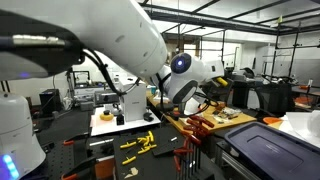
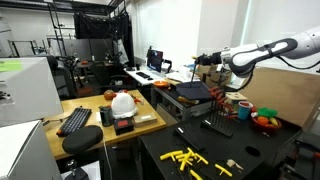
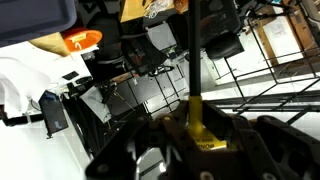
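In exterior view 1 my white arm (image 1: 120,40) stretches in from the upper left, with the gripper (image 1: 222,81) raised above the far side of the dark table. The wrist view shows my gripper shut on a slim dark bar (image 3: 195,50), yellow in its lower part, which runs up from the dark fingers (image 3: 205,135). What kind of object this bar is I cannot tell. From exterior view 2 the gripper (image 2: 215,60) hangs high over the back of the table, small and partly lost against the background.
A red rack (image 1: 188,155) stands on the dark table beside a large grey tray (image 1: 265,150). Several yellow pieces (image 2: 185,158) lie on the table near a black block (image 2: 190,138). A red bowl with fruit (image 2: 266,122) is at the right. A wooden table (image 2: 140,127) holds a white helmet (image 2: 123,104).
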